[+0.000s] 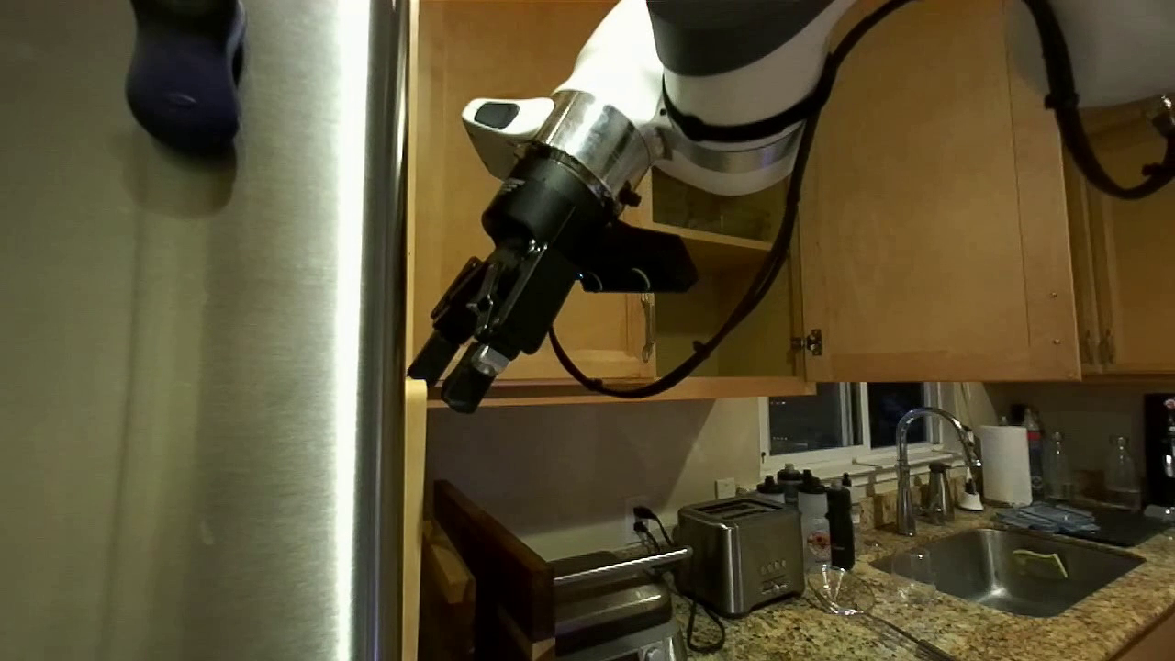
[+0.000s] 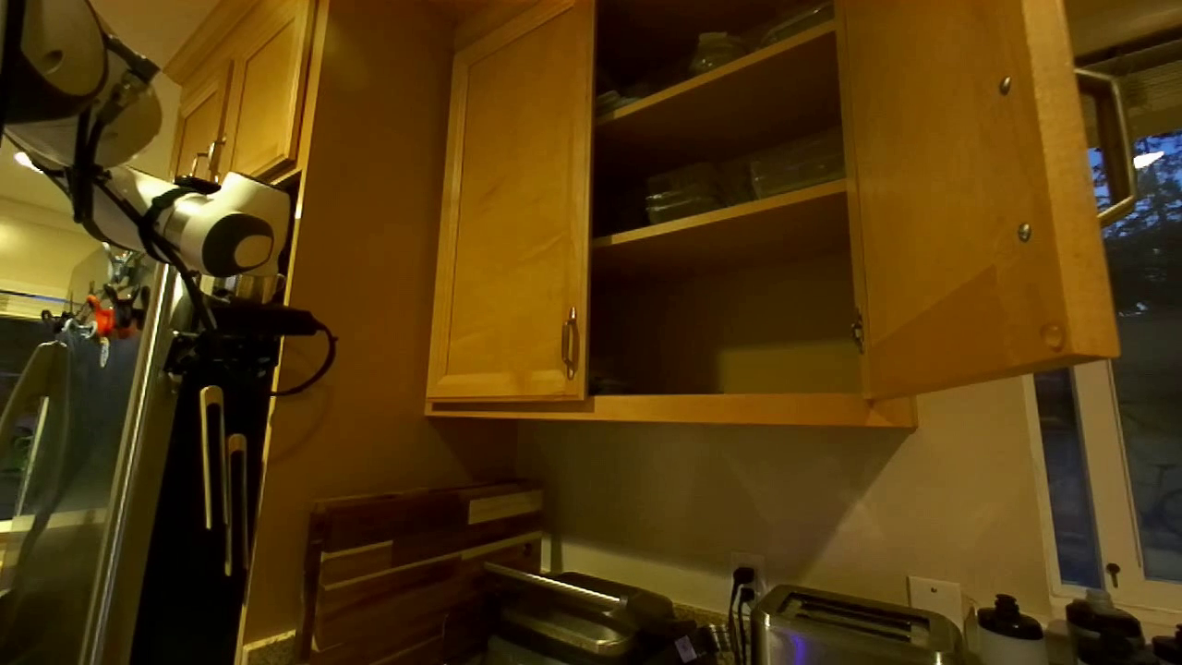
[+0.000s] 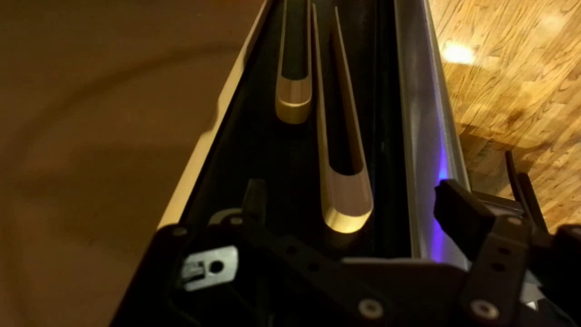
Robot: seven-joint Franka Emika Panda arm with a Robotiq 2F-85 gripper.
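Note:
In the wrist view my gripper is open, its dark fingers [image 3: 463, 215] set wide apart with nothing held between them. Beyond the gap, two long, pale, tong-like loops, a nearer one [image 3: 348, 210] and a farther one [image 3: 294, 101], rest against a black panel. The same two loops, left [image 2: 211, 454] and right [image 2: 236, 504], hang upright below the arm in exterior view 2. From exterior view 1, the gripper [image 1: 449, 376] points down and left beside the refrigerator [image 1: 275, 386]. That refrigerator hides the loops from this side.
An upper cabinet door [image 2: 975, 199] stands wide open, a closed one [image 2: 515, 222] beside it. Cutting boards [image 1: 496, 562], a steel appliance [image 1: 617, 600] and a toaster [image 1: 744, 556] crowd the counter below. Wooden floor [image 3: 506, 71] shows beyond the refrigerator's steel edge [image 3: 430, 136].

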